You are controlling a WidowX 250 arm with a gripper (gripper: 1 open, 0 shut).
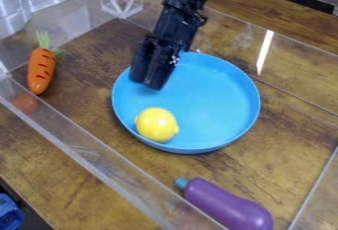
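The black robot arm reaches down from the top of the view, and its gripper [154, 71] hangs over the left side of a blue round plate [211, 106]. The fingers are dark and blurred together, so their state and anything between them cannot be made out. A yellow round toy [156, 124] lies on the plate below the gripper, apart from it.
An orange toy carrot [42, 71] lies at the left. A purple toy eggplant [226, 203] is at the lower right. A clear plastic edge crosses the lower left, with a blue object [7, 213] in the corner. The wooden surface at right is mostly clear.
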